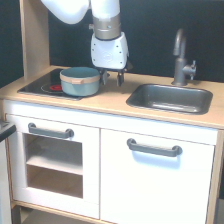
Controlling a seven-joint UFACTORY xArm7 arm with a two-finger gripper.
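Note:
A blue-grey pot (pixel 80 82) with a tan band around its rim stands upright on the black stovetop (pixel 42 87) at the left of the toy kitchen's counter. My gripper (pixel 113 80) hangs low over the counter just right of the pot, fingers pointing down. A gap shows between the two fingers, with nothing held in it. The left finger is close to the pot's right side; whether they touch, I cannot tell.
To the right is a metal sink (pixel 171 97) with a dark faucet (pixel 181 60) behind it. A narrow strip of bare wooden counter (pixel 116 97) lies between pot and sink. The cabinet below has an open compartment (pixel 54 167).

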